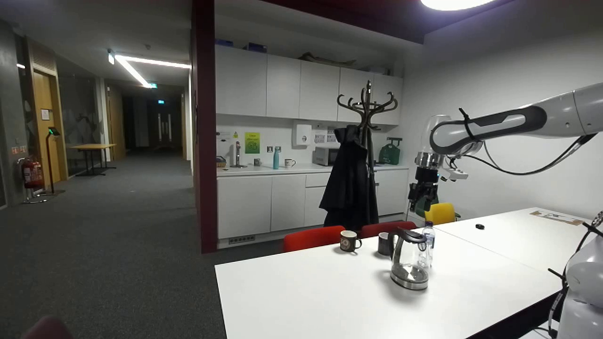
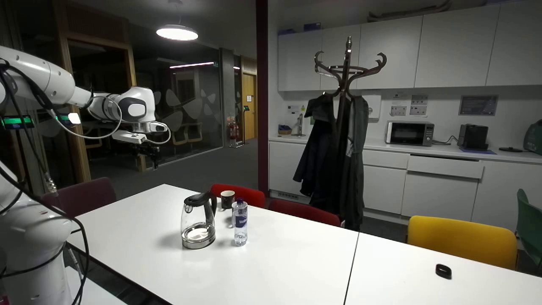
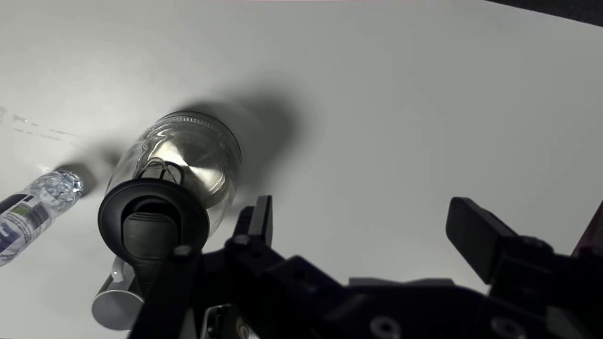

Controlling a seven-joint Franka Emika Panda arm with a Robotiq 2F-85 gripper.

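My gripper is open, its two black fingers far apart with only bare white table visible between them. It hangs well above the table, pointing down. Left of the fingers in the wrist view stands a glass kettle with a black lid and handle, upright on its metal base. Beside the kettle is a clear water bottle with a purple cap. A dark mug stands near the table's far edge, and a second mug is partly hidden behind the kettle.
The white table is broad and mostly clear. A small black object lies on it. Red chairs and a yellow chair line the far side. A coat stand rises behind them.
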